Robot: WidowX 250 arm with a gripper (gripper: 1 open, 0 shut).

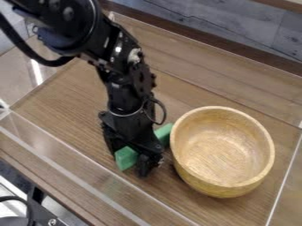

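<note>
My black gripper (133, 152) is lowered to the wooden table beside a green object (162, 136), which lies at an angle partly under and behind its fingers, showing on both sides of them. The fingers are dark against their own shadow, so I cannot tell whether they are closed on it.
A large tan wooden bowl (225, 152) stands just right of the gripper, close to it. The table (83, 79) is clear to the left and behind. A grey plank wall runs along the back.
</note>
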